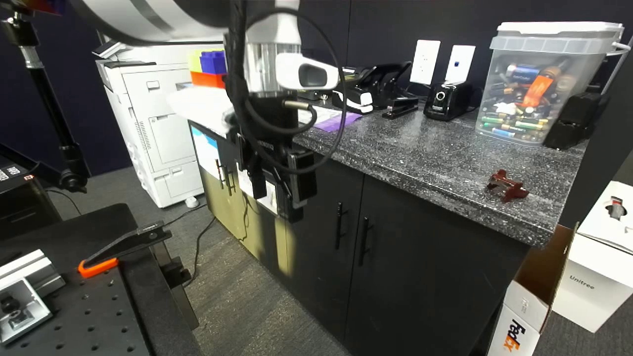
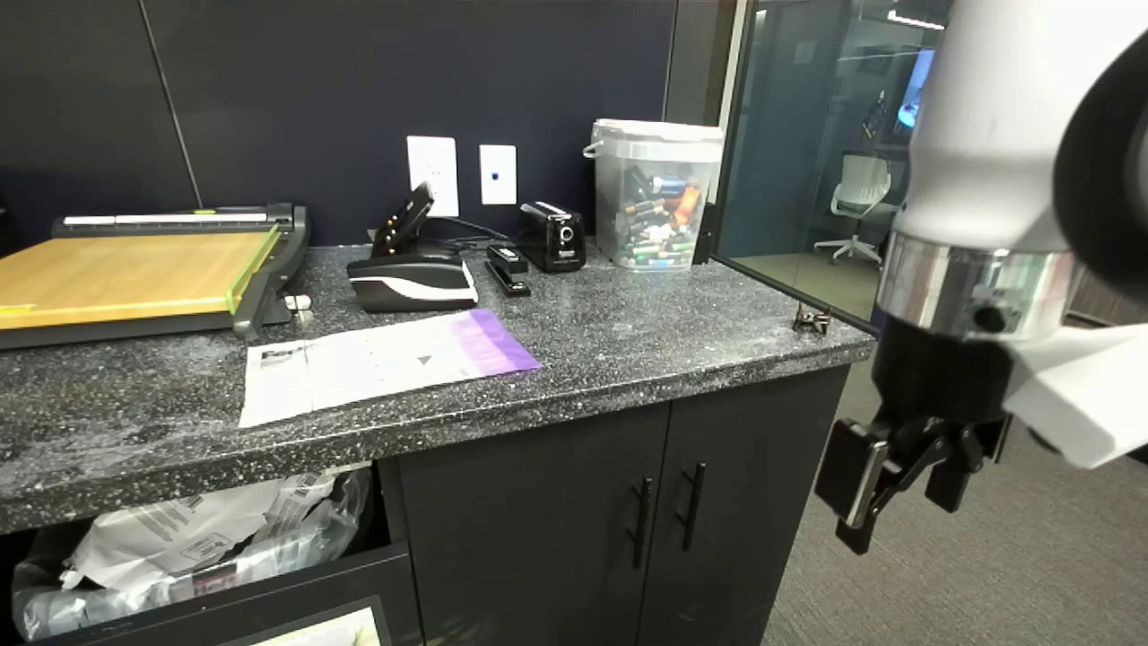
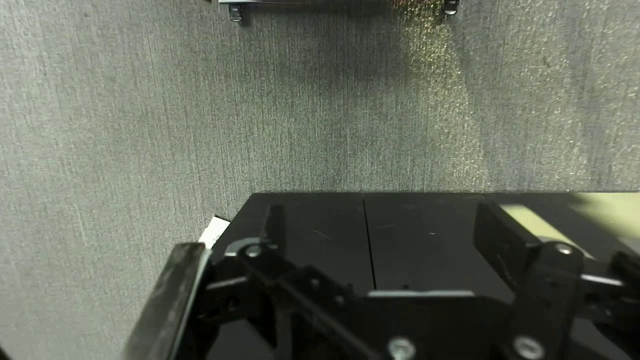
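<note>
My gripper (image 1: 274, 200) hangs in front of the black cabinet, its tips below the counter's top. It is open, with nothing between its fingers. In exterior view 2 the gripper (image 2: 901, 511) is at the right, beyond the counter's end. The wrist view has its fingers wide apart over dark cabinet doors (image 3: 324, 234) and grey carpet (image 3: 336, 132). A small dark red staple remover (image 1: 507, 186) lies near the counter's right corner, well apart from the gripper.
The speckled counter (image 1: 415, 148) holds a clear battery tub (image 1: 549, 41), a black pencil sharpener (image 2: 554, 239), a stapler (image 2: 507, 269) and a paper cutter (image 2: 129, 269). A white-purple sheet (image 2: 377, 361) lies flat. Bare counter surrounds the staple remover. Boxes (image 1: 599, 267) stand below its right end.
</note>
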